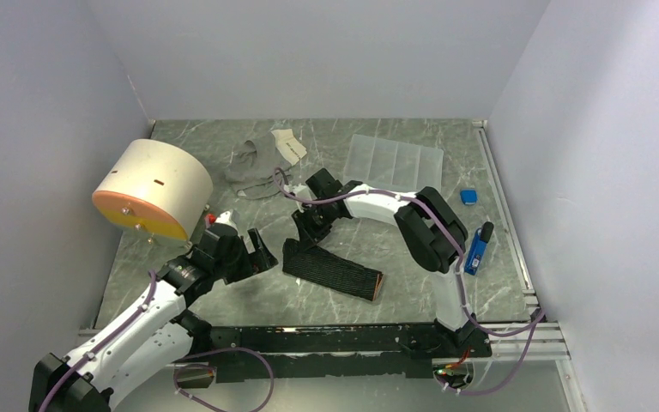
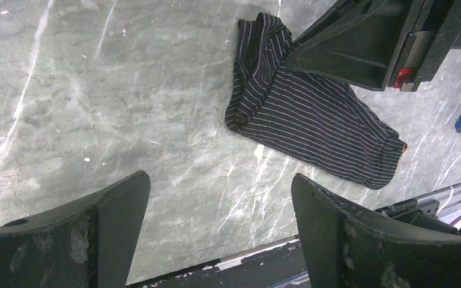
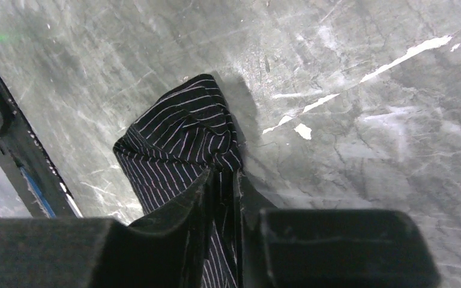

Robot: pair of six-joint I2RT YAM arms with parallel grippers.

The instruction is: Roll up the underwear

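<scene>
Black pinstriped underwear (image 1: 335,273) lies as a long folded strip in the table's middle front, its left end bunched, as the left wrist view (image 2: 318,120) also shows. My right gripper (image 1: 305,233) is down on that left end; in the right wrist view its fingertips (image 3: 246,198) are close together over the cloth's folded edge, and whether fabric is between them is unclear. My left gripper (image 1: 256,254) stands open just left of the cloth, its fingers framing bare table in its wrist view.
A cream cylinder (image 1: 150,184) sits at left, a grey cloth (image 1: 257,172) at back, a translucent divided tray (image 1: 395,154) at back right. Blue items (image 1: 468,196) lie along the right edge. Table is clear below the cylinder and around the underwear.
</scene>
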